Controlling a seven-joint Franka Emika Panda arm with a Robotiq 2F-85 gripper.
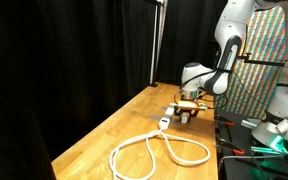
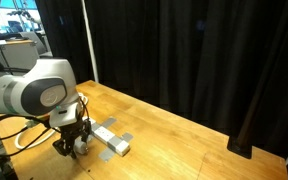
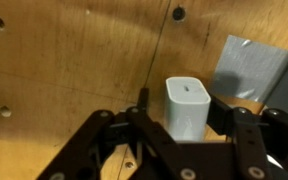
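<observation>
A small white upright object with a pale grey top (image 3: 187, 92) stands between the black fingers of my gripper in the wrist view. The right finger is close against it; a strip of wood shows between it and the left finger, so the fingers are open around it. In exterior view 1 my gripper (image 1: 184, 116) is down at the tabletop, with the arm above it. From the second exterior view, the white object (image 2: 81, 147) shows low beneath the arm, partly covered by dark fingers.
A white power strip (image 2: 111, 140) lies close by, among grey patches (image 3: 252, 68) on the wood. Its white cord (image 1: 134, 140) loops across the table's near side. Much of the tabletop (image 2: 199, 150) is bare, and a black box (image 2: 240, 146) stands near its far edge.
</observation>
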